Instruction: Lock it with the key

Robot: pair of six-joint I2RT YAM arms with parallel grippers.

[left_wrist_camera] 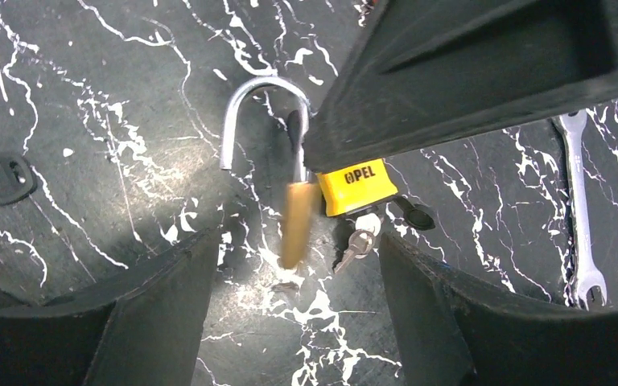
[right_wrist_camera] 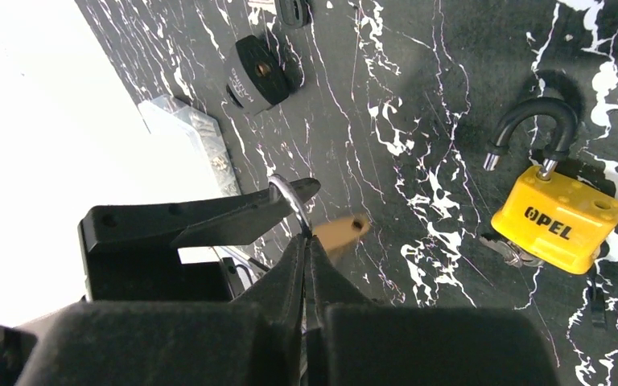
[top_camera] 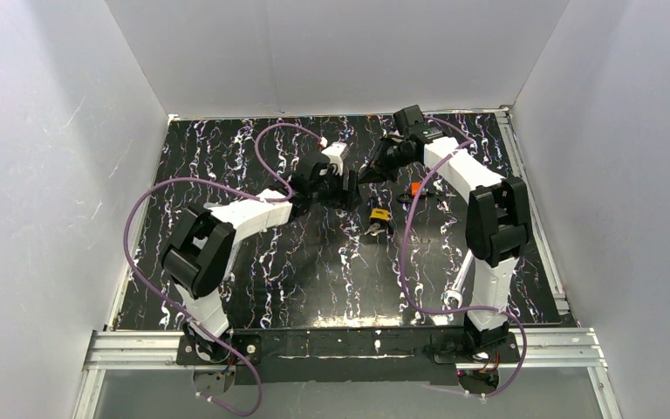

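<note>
The yellow OPEL padlock lies on the dark marble board with its black-sleeved shackle loose from one hole and a small bunch of keys beside it. My right gripper is shut on a thin silver hook with a tan body, held above the board left of the padlock. My left gripper is part open, its fingers either side of that tan body, with nothing visibly clamped between them.
A black key fob and a black round item lie nearby. A wrench lies to one side, and an orange object sits right of the padlock. Grey walls surround the board.
</note>
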